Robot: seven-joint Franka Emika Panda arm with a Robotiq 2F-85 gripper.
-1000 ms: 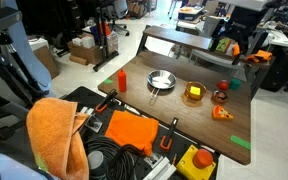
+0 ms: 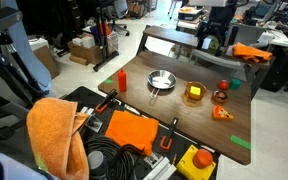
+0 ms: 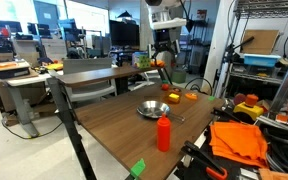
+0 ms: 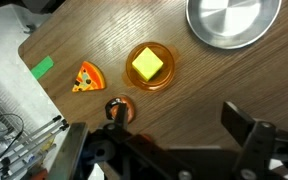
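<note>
My gripper stands open with nothing between its fingers, high over the table in the wrist view. Below it, a yellow block [image 4: 147, 64] rests in a round, see-through orange dish [image 4: 166, 82]. A silver pan [image 4: 232, 22] lies to the right of the dish, partly cut off by the frame. To the left are a toy pizza slice [image 4: 88, 77] and a small round dark-and-red item [image 4: 120, 101], partly hidden by a finger. In the first exterior view the gripper [image 2: 214, 45] hangs above the table's far side. A red bottle [image 3: 163, 133] stands upright at the left end.
Bare tabletop [image 3: 114, 115] surrounds the pan. Clamps hold the table's near edge, with an orange cloth [image 2: 132, 130] and black cables [image 2: 116, 160] in front. A shelf with an orange item [image 2: 249, 53] stands beyond the far side.
The arm and gripper have shifted left in the first exterior view, uncovering more of the orange item on the shelf. The objects on the table have stayed in place.
</note>
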